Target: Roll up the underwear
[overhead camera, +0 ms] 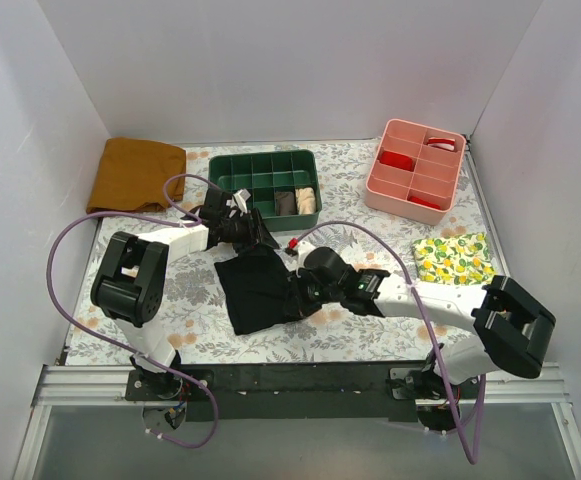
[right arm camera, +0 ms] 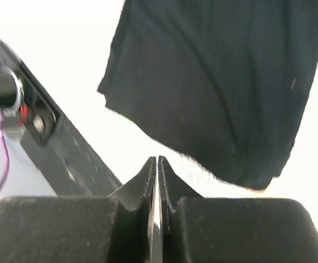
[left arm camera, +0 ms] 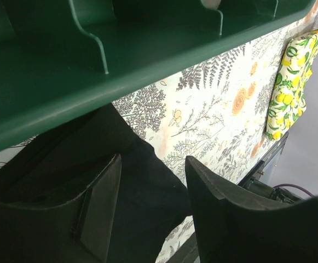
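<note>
The black underwear (overhead camera: 253,295) lies spread in front of the green box, with a few creases. At its far edge stands my left gripper (overhead camera: 253,236); in the left wrist view its fingers (left arm camera: 105,200) are apart above the dark cloth (left arm camera: 142,203), whose edge runs between them, not pinched. My right gripper (overhead camera: 298,292) is over the cloth's right side. In the right wrist view its fingertips (right arm camera: 152,164) are together, with nothing showing between them; the cloth (right arm camera: 219,93) appears beyond the tips. Whether they touch it, I cannot tell.
A green divided box (overhead camera: 263,157) holding a brown and a beige roll stands close behind my left gripper. Further off are a pink divided box (overhead camera: 378,190), a folded brown cloth (overhead camera: 138,172) and a lemon-print cloth (overhead camera: 454,258). Patterned table shows free at the front right.
</note>
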